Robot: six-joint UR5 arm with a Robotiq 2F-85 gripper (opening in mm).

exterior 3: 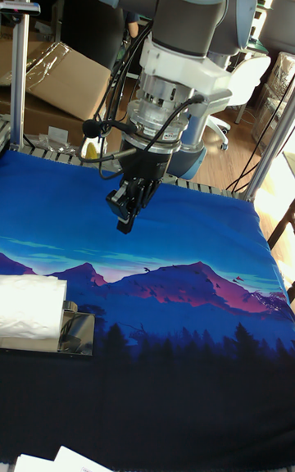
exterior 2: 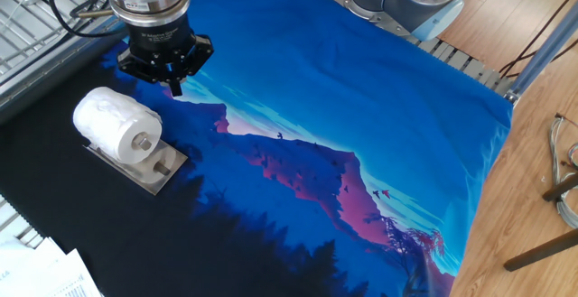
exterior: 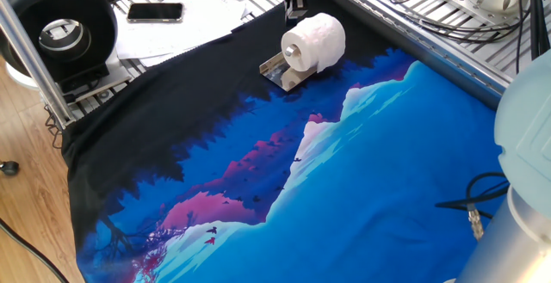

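A white toilet paper roll (exterior: 313,43) sits on its side on a metal holder (exterior: 287,73), with the holder's peg (exterior 2: 142,141) showing at the roll's end. Part of the holder's flat base extends bare beyond the roll. My gripper (exterior 2: 176,89), black and pointing down, hangs over the blue part of the cloth, apart from the roll. The third view shows the gripper (exterior 3: 124,225) raised beyond the roll (exterior 3: 30,306) and to its right. No object shows at its fingertips, but the finger gap cannot be made out.
A mountain-print cloth (exterior: 370,180) covers the table, largely bare. Papers (exterior: 185,25) and a phone (exterior: 155,12) lie past its dark edge, beside a black ring-shaped object (exterior: 99,25). Cables (exterior: 448,29) run along the rail side. My arm (exterior: 527,128) stands at the right.
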